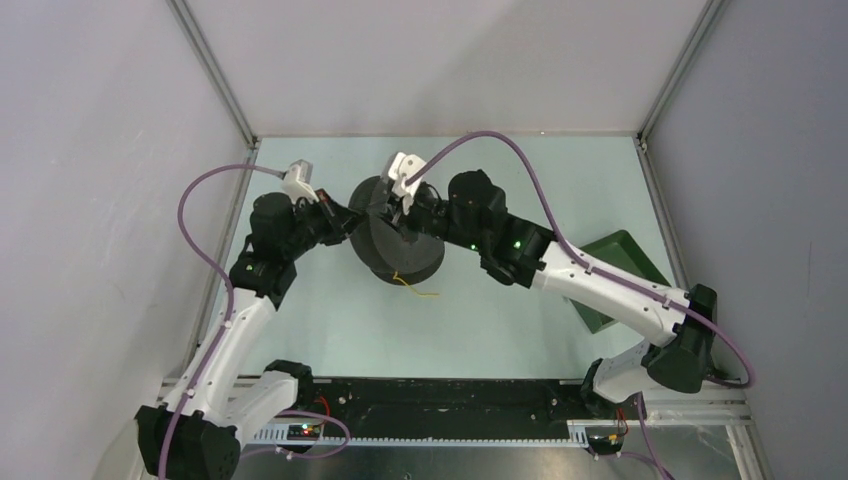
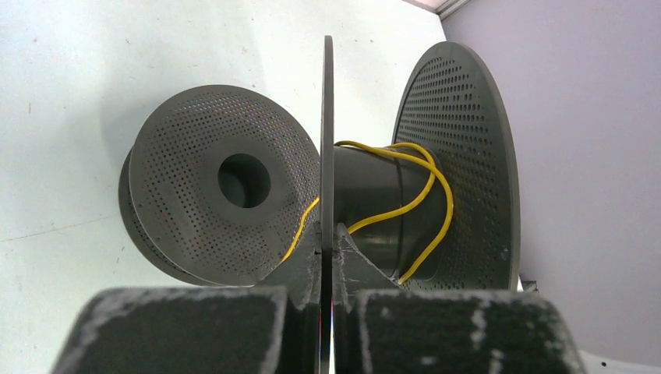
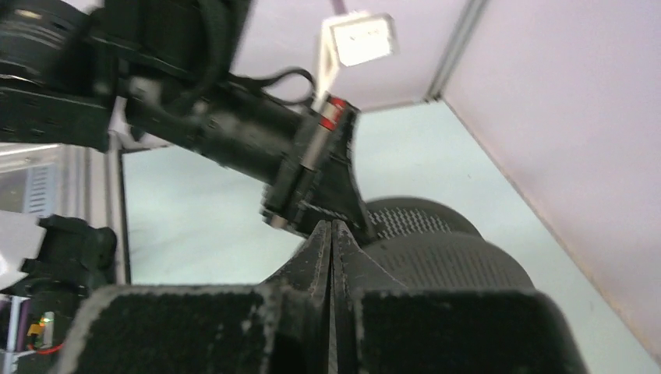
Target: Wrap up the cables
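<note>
A dark cable spool (image 2: 456, 234) is held tilted by my left gripper (image 1: 350, 215), which is shut on its thin flange, seen edge-on between the fingers in the left wrist view. Yellow cable (image 2: 405, 207) loops round the spool's core, with an end (image 1: 420, 291) hanging out. A second spool (image 2: 171, 195) lies on the table below. My right gripper is over the held spool's right side, its fingers close together in the right wrist view; what is between them cannot be seen.
A green tray (image 1: 600, 315) lies at the table's right. The table (image 1: 330, 330) is clear at the front. Walls bound the left, back and right.
</note>
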